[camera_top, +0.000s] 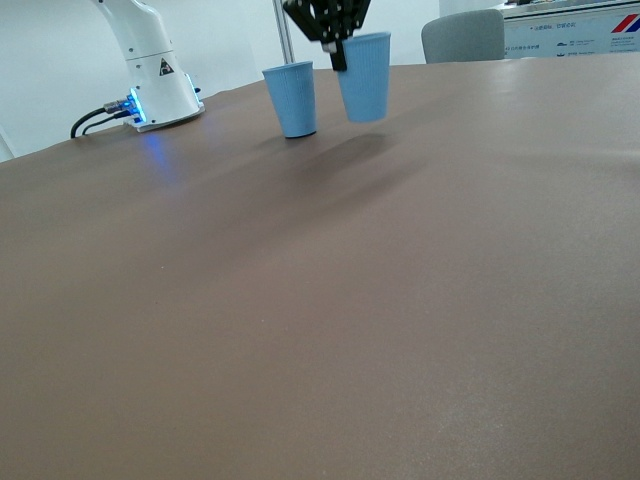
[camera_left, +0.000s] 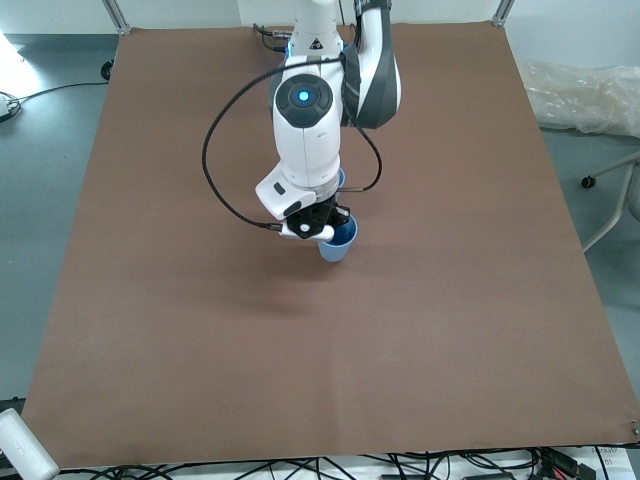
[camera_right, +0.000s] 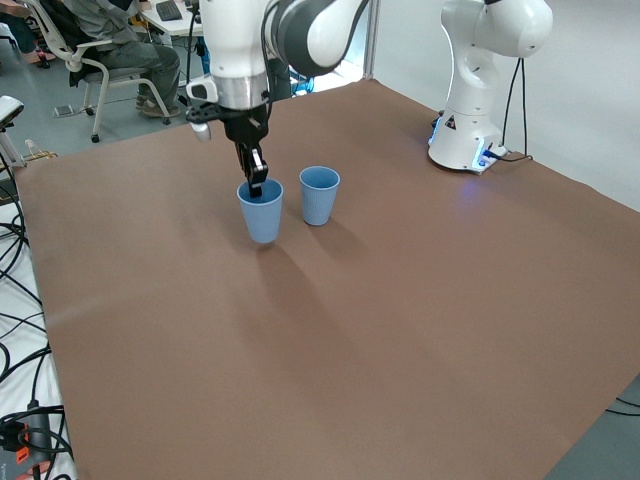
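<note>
My gripper (camera_right: 255, 180) is at the rim of a light blue cup (camera_right: 261, 220), its black fingers reaching down into it. In the top view that cup (camera_top: 364, 85) hangs slightly raised, held by my gripper (camera_top: 338, 55), which is shut on its wall. A second blue cup (camera_right: 319, 200) stands upright on the brown table just beside it. In the left view the held cup (camera_left: 338, 248) shows below my wrist, and the second cup is mostly hidden behind the arm.
The brown tabletop (camera_right: 350, 350) is otherwise clear. My own white arm (camera_right: 465, 130) stands at its edge in the right view. Cables lie along one edge, and a person sits on a chair beyond it.
</note>
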